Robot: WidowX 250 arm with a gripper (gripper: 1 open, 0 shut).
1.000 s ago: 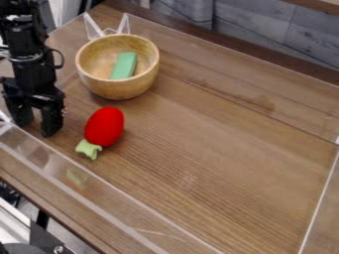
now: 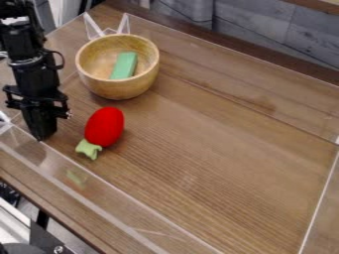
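The black gripper (image 2: pixel 47 124) is low at the left edge of the table, left of a red oval object (image 2: pixel 106 125). It is shut, and nothing shows between its fingers, though the tips are dark and small. A pale green piece (image 2: pixel 89 149) lies at the lower end of the red object. A wooden bowl (image 2: pixel 141 74) at the upper left holds a green block (image 2: pixel 125 64).
The wooden table (image 2: pixel 232 159) is clear across its middle and right. A grey wall (image 2: pixel 259 30) runs along the back.
The gripper has shifted slightly at the left; its fingertips look closer together than a second ago. The other objects have not moved.
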